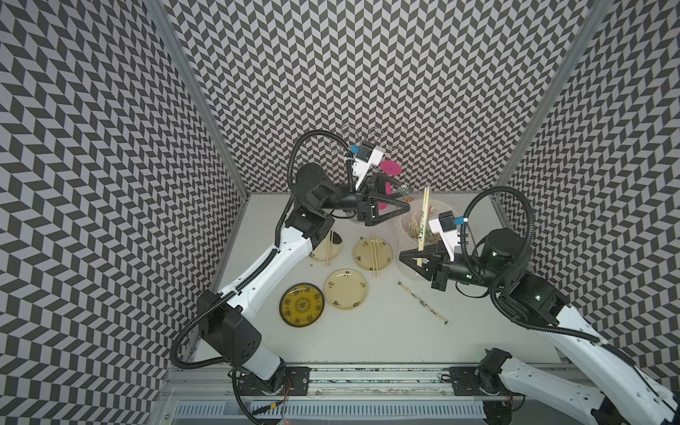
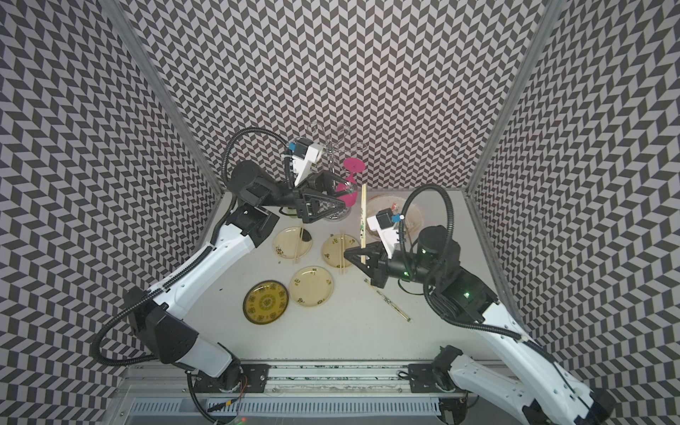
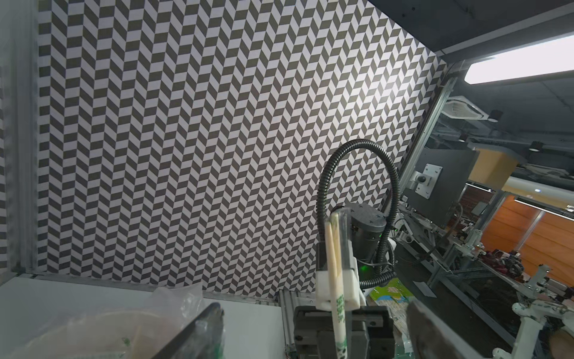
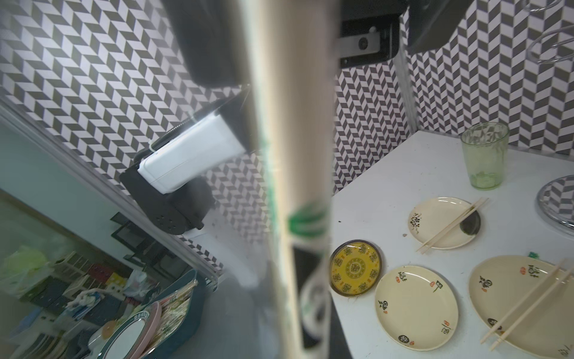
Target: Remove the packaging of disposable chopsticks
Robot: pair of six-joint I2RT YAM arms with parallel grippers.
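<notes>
An upright pair of chopsticks is in my right gripper, which is shut on it at the lower end. In the left wrist view the bare tips stand beside clear wrapper at the top, with printing lower down. My left gripper is open and empty, left of the upper end. A printed chopstick pack lies on the table at the right. Bare pairs lie on two cream plates.
A translucent bin holding sticks stands behind my right gripper. A pink item, a wire stand and a green glass are at the back. An empty cream plate and a yellow plate lie at front left.
</notes>
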